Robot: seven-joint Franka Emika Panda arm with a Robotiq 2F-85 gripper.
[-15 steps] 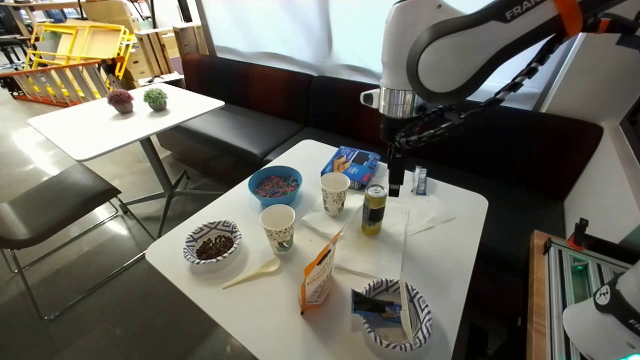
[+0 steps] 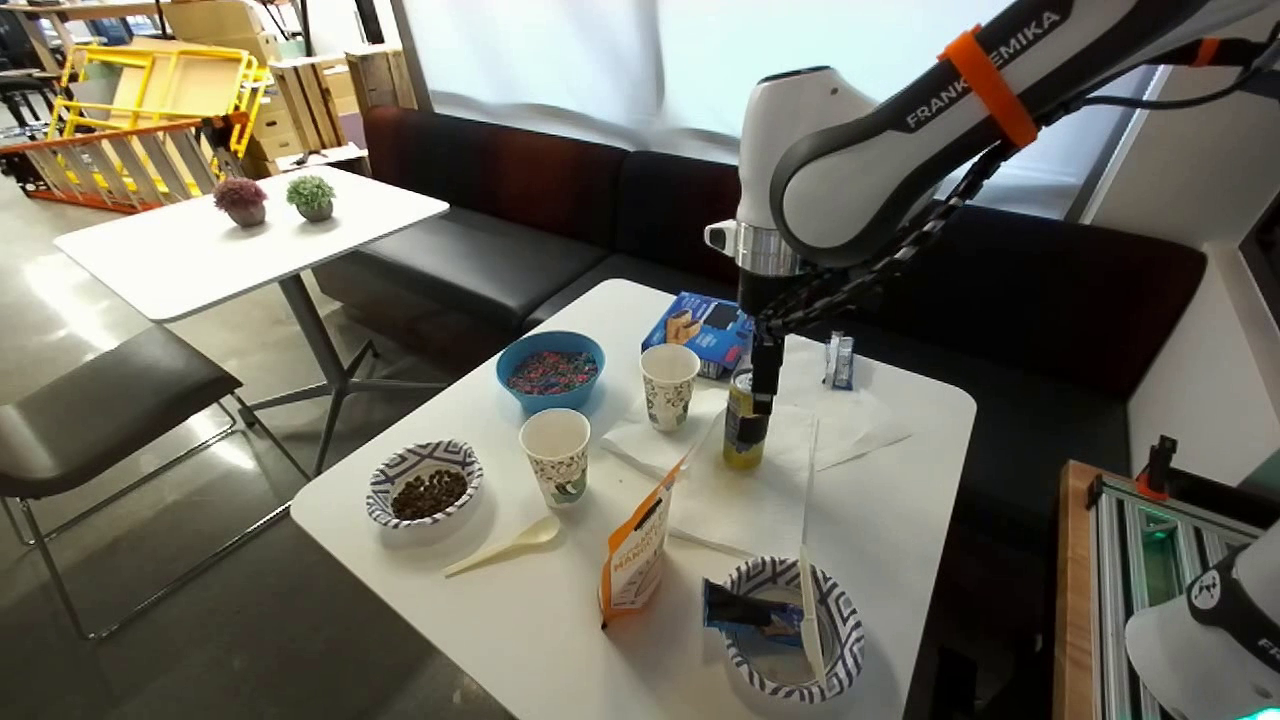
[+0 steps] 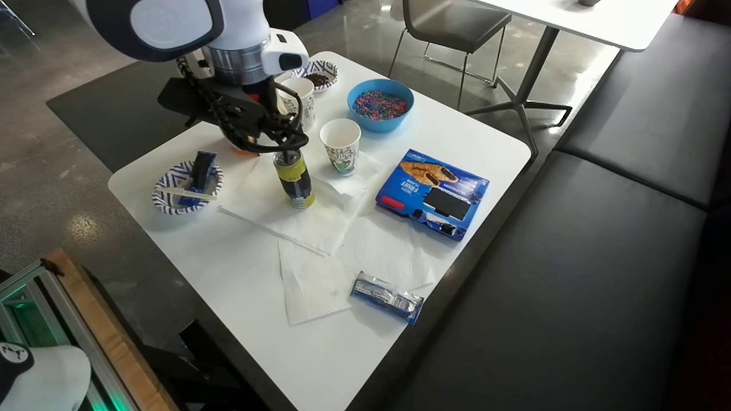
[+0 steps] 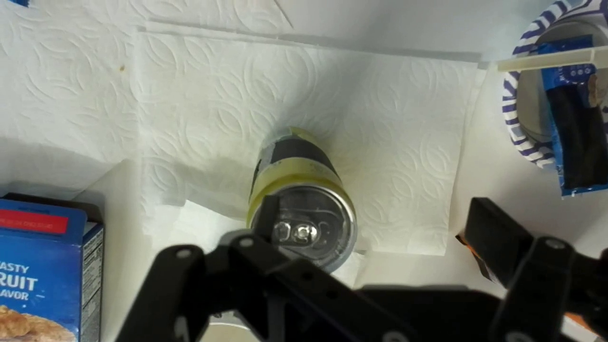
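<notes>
A yellow and dark can (image 2: 744,454) stands upright on the white paper napkins (image 3: 312,212). In exterior view 1 my gripper (image 2: 759,402) is low over the table and partly covers the can. Seen from the wrist, the gripper is open, with the left finger overlapping the can's silver top (image 4: 319,222) and the right finger (image 4: 496,236) well apart from it. Whether that left finger touches the can cannot be told. In exterior view 2 the hand's black parts and cables hang right above the can (image 3: 294,181).
A paper cup (image 2: 669,386) and a blue snack box (image 3: 433,194) stand near the can. An orange pouch (image 2: 638,546), a second cup (image 2: 558,456), a blue bowl (image 2: 504,366) and a patterned bowl with a wrapper (image 2: 854,648) surround it. The table's near right side (image 3: 274,315) has a patterned bowl on it.
The arm has come down and a little left in exterior view 1, from above and behind the can to where a finger crosses in front of it. The can stands where it was.
</notes>
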